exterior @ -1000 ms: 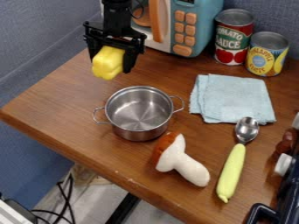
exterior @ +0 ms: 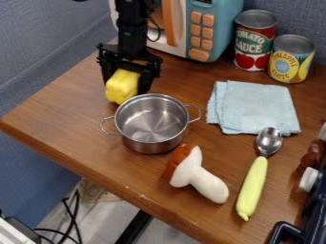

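Observation:
My black gripper (exterior: 128,69) is at the back left of the wooden table, shut on a yellow block-shaped object (exterior: 122,88), held just behind and left of the steel pot (exterior: 151,124). The block appears low, at or near the table top; whether it touches the wood I cannot tell.
A toy microwave (exterior: 204,29), tomato can (exterior: 254,43), yellow can (exterior: 292,60), blue cloth (exterior: 251,107), yellow-handled spoon (exterior: 269,140) and mushroom toy (exterior: 197,177) fill the back and right. The table's left (exterior: 57,119) is clear.
My gripper has come down and slightly forward with the yellow object, bringing it lower and nearer the pot. The other things have not moved.

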